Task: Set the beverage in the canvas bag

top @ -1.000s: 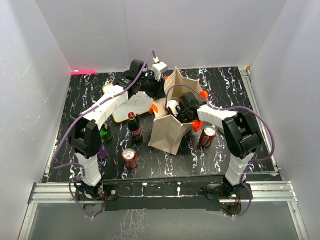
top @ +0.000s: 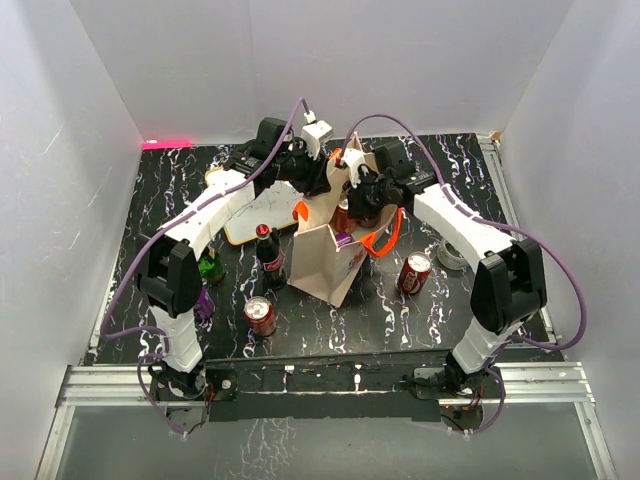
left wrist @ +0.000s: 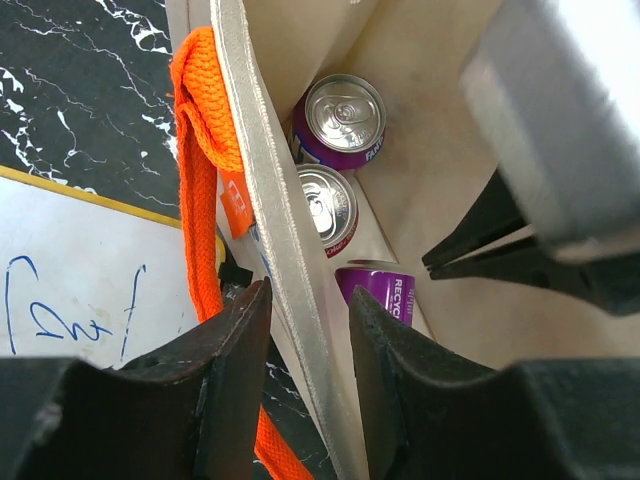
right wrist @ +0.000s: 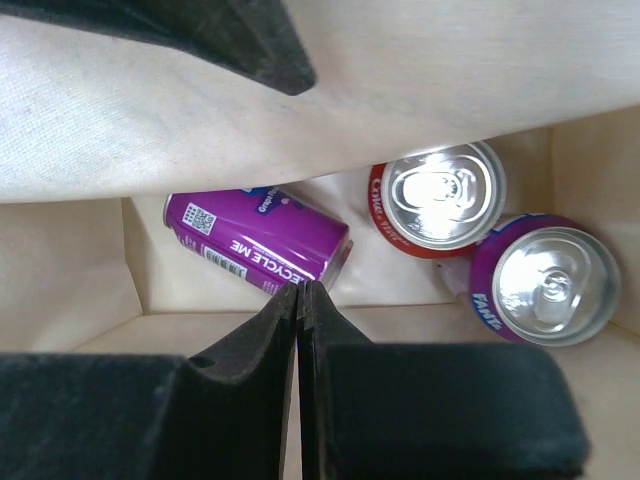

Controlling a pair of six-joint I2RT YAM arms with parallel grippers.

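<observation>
The beige canvas bag [top: 322, 265] with orange straps stands mid-table. Inside lie a purple can [right wrist: 250, 230] on its side, an upright silver-topped red can [right wrist: 430, 195] and a purple Fanta can [right wrist: 540, 280]. My left gripper is at the bag's rim, fingers apart on either side of the edge [left wrist: 260, 150]. My right gripper is over the bag's interior, fingers together; nothing shows between them.
Cola bottle [top: 270, 255], red cans [top: 260, 316], a green bottle [top: 210, 265] and a purple item [top: 203, 305] stand around the bag. A whiteboard [left wrist: 80, 280] lies behind left.
My right arm has risen and moved toward the back right, out from deeper in the bag. The bag has shifted slightly; the left arm is nearly still.
</observation>
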